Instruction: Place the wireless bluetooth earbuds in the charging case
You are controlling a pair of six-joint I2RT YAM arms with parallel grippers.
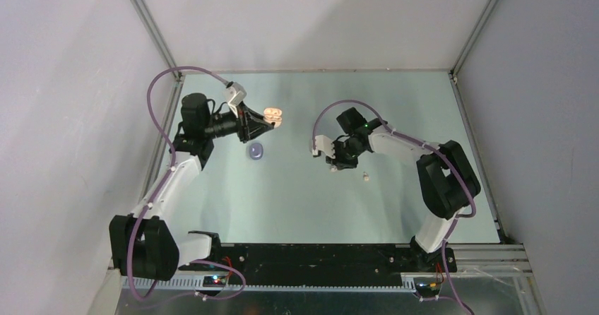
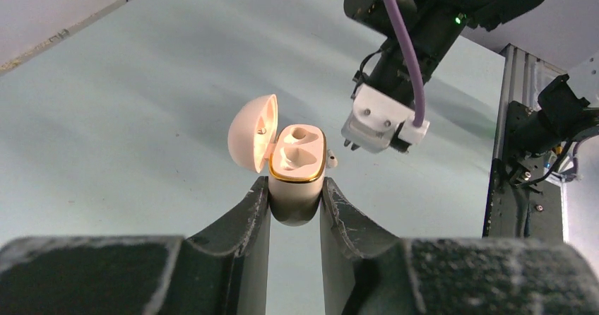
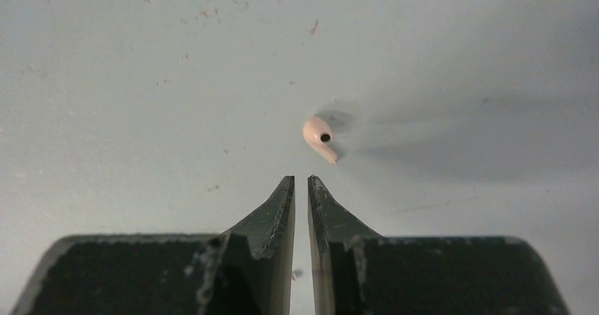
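Observation:
The open white charging case (image 2: 294, 193) is held upright by my left gripper, which is shut on it; its two slots face up and look empty. From the top, the case (image 1: 273, 116) is at the table's left-middle. My right gripper points down over the table, its fingertips close together with nothing visible between them. An earbud (image 3: 318, 135) lies on the table just beyond those fingertips. A second small earbud (image 1: 366, 176) lies to the lower right of the right gripper in the top view.
A purple oval object (image 1: 256, 150) lies below the left gripper in the top view. The pale table (image 1: 297, 209) is otherwise largely clear between the arms, with walls along the back and sides.

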